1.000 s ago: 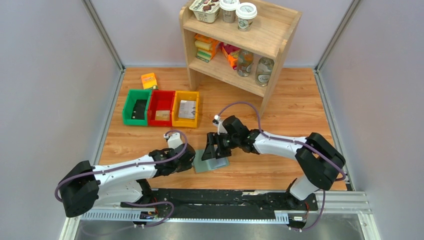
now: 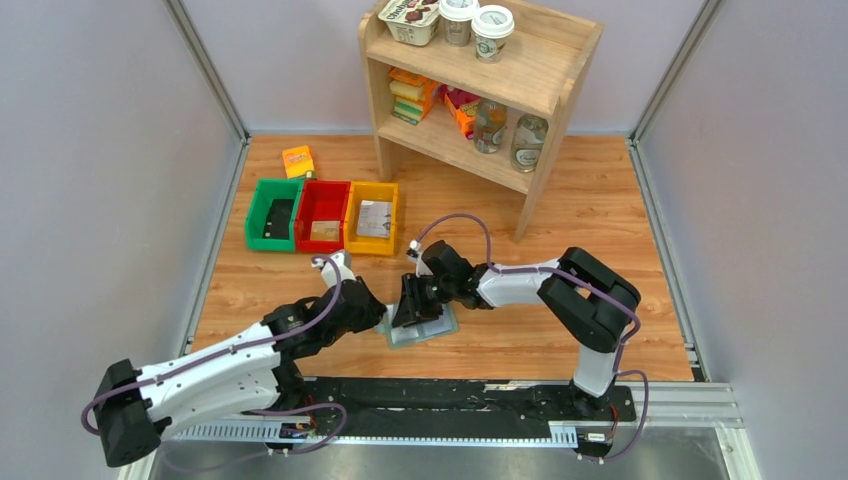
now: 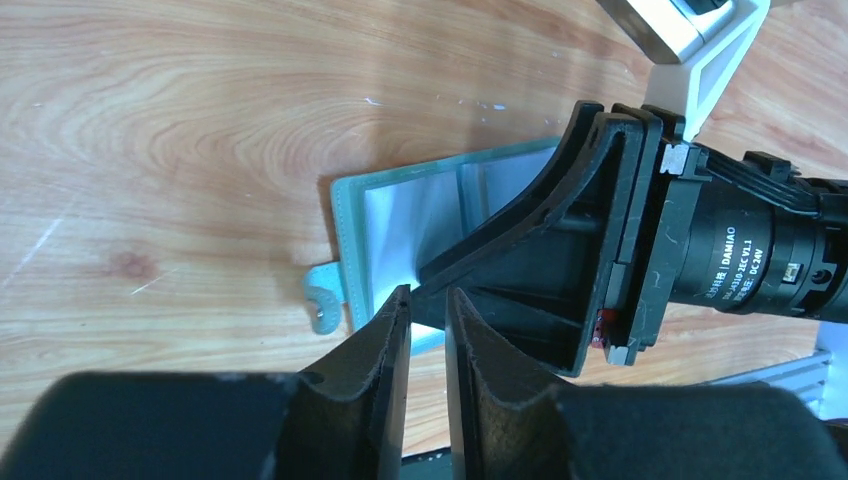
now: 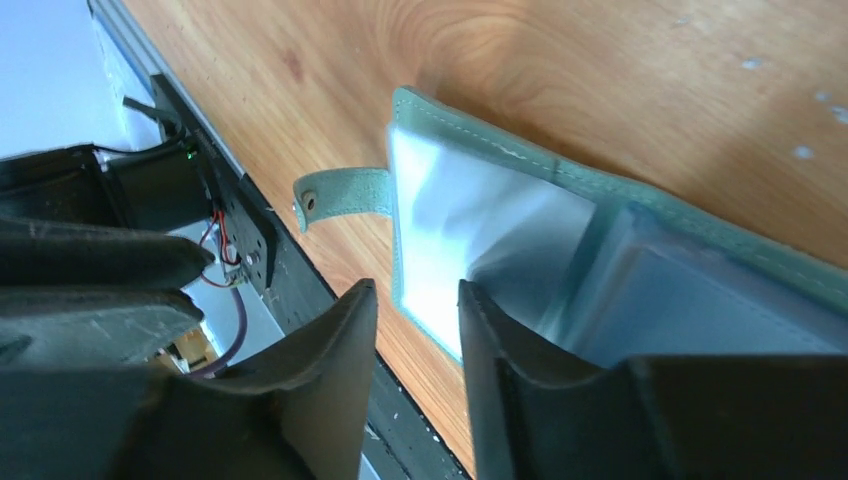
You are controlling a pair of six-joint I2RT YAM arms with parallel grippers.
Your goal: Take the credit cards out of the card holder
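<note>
A light teal card holder [image 2: 435, 330] lies flat on the floor of the workspace between the arms, with its strap [image 4: 340, 195] sticking out and pale sleeves showing; whether cards sit in them is unclear. My right gripper [image 2: 405, 310] is low over the holder, its fingers just above the white sleeve in the right wrist view. My left gripper hovers beside it, its fingers part open with a gap between the tips and nothing visible between them. The right fingers are also apart with nothing seen between.
Green [image 2: 255, 214], red [image 2: 309, 205] and yellow [image 2: 389, 210] bins stand behind the holder. A wooden shelf [image 2: 460, 150] with cups and bottles is at the back. The two grippers are very close together.
My right gripper has moved left over the holder and the arm's elbow has shifted left. The left arm has shifted slightly left, with its wrist raised nearer the bins.
</note>
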